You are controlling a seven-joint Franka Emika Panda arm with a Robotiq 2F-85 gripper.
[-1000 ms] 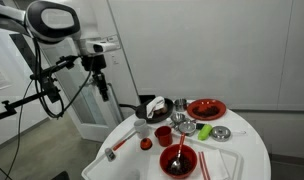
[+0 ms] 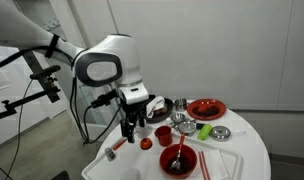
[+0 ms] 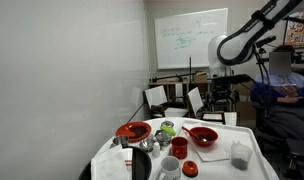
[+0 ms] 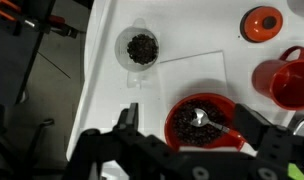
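My gripper stands open over the table, nothing between its fingers. In the wrist view a red bowl (image 4: 173, 128) shows below the gap between the fingers, holding dark bean-like bits and a spoon (image 4: 201, 118). A clear cup (image 4: 123, 50) with dark bits inside stands beyond a white sheet (image 4: 174, 74). The red mug (image 4: 282, 80) and a round red item (image 4: 260, 23) are at the right. In exterior view 1, the gripper (image 2: 130, 117) hangs high on the table's left side, with the bowl (image 2: 177, 165) lower and to its right.
Farther back, a black pan (image 3: 138, 166) holds a white cloth (image 3: 112, 163). A red plate (image 2: 206, 108), metal pots (image 2: 180, 105) and a green-handled item (image 2: 204, 131) crowd the rear. Chopsticks (image 2: 203, 165) lie beside the bowl. A white mug (image 3: 170, 167) stands near the red one.
The arm has swung right and the gripper has come lower over the table, now in front of the white mug in exterior view 1. The tabletop objects have not moved.
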